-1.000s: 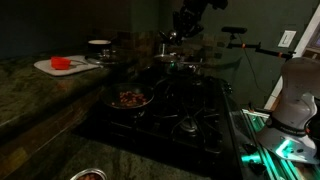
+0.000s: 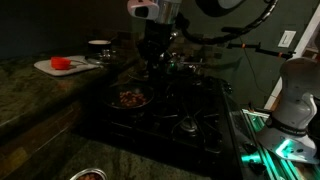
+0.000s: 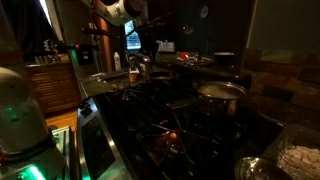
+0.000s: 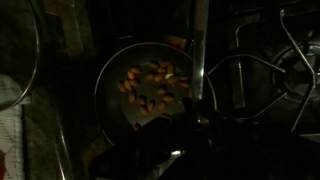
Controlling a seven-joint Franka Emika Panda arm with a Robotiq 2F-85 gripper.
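Note:
A dark frying pan (image 2: 128, 97) sits on the stove, with several orange-brown pieces (image 4: 153, 83) spread inside it. My gripper (image 2: 153, 55) is above the pan's right side, pointing down. In the wrist view, a long, narrow metallic utensil (image 4: 200, 45) runs up from between the dark fingers, and the gripper is shut on it. Its far end leaves the picture, so I cannot tell what kind of utensil it is. Shadow hides the fingertips.
A pot (image 3: 220, 92) stands on the stove in exterior view 2. On the counter, a white tray (image 2: 62, 69) bears a red item (image 2: 61, 63). A small metal bowl (image 2: 89, 174) is at the front. Burner grates (image 2: 190, 125) right of the pan look free.
My arm has come left and nearer the camera in exterior view 1, from over the back burners to above the pan's right side. The pan has not moved.

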